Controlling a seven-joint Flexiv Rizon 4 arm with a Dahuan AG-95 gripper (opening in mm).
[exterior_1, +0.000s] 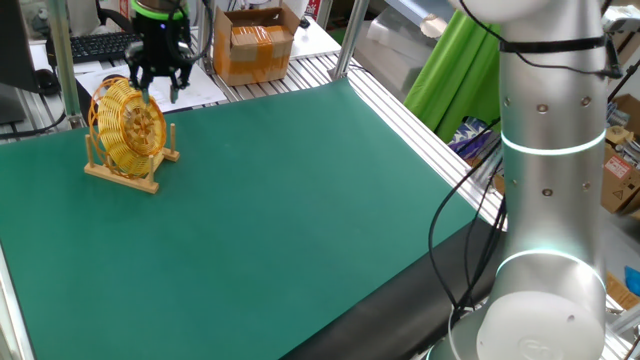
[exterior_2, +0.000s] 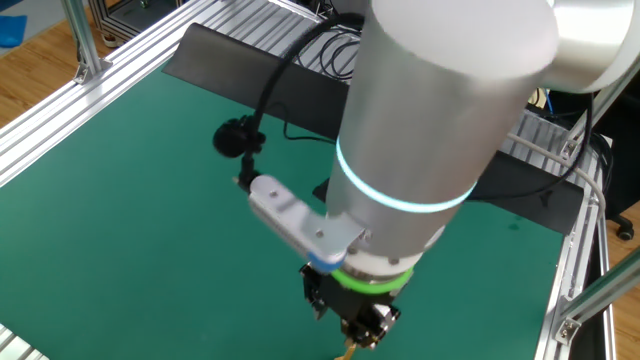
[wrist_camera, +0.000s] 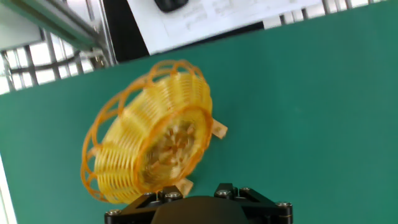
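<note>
A yellow wicker basket (exterior_1: 128, 130) with a looped orange rim stands on its edge in a small wooden rack (exterior_1: 122, 178), at the far left of the green table. Its woven base faces the table's middle. My gripper (exterior_1: 160, 96) hangs fingers-down by the basket's upper right side in exterior view 1, its two fingertips apart and nothing visible between them. The wrist view shows the basket (wrist_camera: 121, 158) left of centre, slightly blurred, with the rack's wooden ends (wrist_camera: 219, 129) peeking out beside it. In exterior view 2 the gripper's tips are just above the picture's bottom edge.
Bare green mat (exterior_1: 270, 210) covers the rest of the table. Beyond its far edge lie white papers (exterior_1: 196, 90), a keyboard (exterior_1: 93, 47) and a cardboard box (exterior_1: 254, 45). A metal post (exterior_1: 65, 60) rises behind the basket.
</note>
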